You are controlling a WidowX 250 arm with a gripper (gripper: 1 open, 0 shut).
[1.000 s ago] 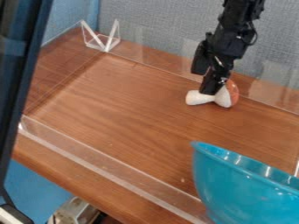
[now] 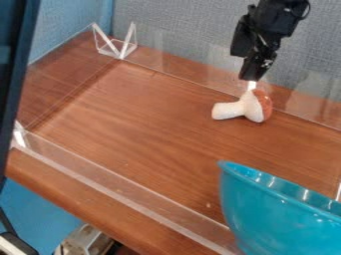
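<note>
A toy mushroom (image 2: 242,108) with a white stem and red-orange cap lies on its side on the wooden surface, toward the upper right. My black gripper (image 2: 252,66) hangs above it near the back grey wall, clear of the mushroom, open with nothing seen between its fingers.
A large teal bowl (image 2: 273,214) fills the lower right. A clear plastic corner piece (image 2: 116,45) stands at the back left. Clear strips edge the wooden surface (image 2: 134,120), whose middle is free. A dark vertical panel runs along the left edge.
My gripper has risen from down at the mushroom to well above it. The mushroom stays lying where it was.
</note>
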